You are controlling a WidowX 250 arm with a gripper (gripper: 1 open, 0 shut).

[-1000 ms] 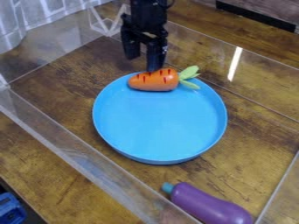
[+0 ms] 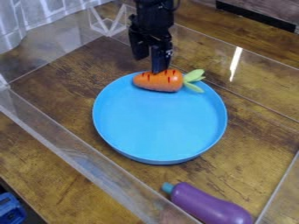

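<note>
The black gripper (image 2: pixel 149 54) hangs over the back rim of a blue plate (image 2: pixel 159 122), right at a toy orange carrot (image 2: pixel 163 80) with green leaves, which lies on that rim. One finger reaches down to the carrot's top; whether the fingers are apart or closed on it I cannot tell. A purple toy eggplant (image 2: pixel 211 203) lies at the front right, off the plate.
Clear plastic walls edge the wooden surface (image 2: pixel 59 149) on the left and at the right. The wood left of the plate and right of it is clear. A blue object (image 2: pixel 10 212) sits outside at the front left corner.
Since a second ago the gripper has shifted slightly, and the carrot has turned a little and moved slightly on the plate's rim. The plate and eggplant are unchanged.
</note>
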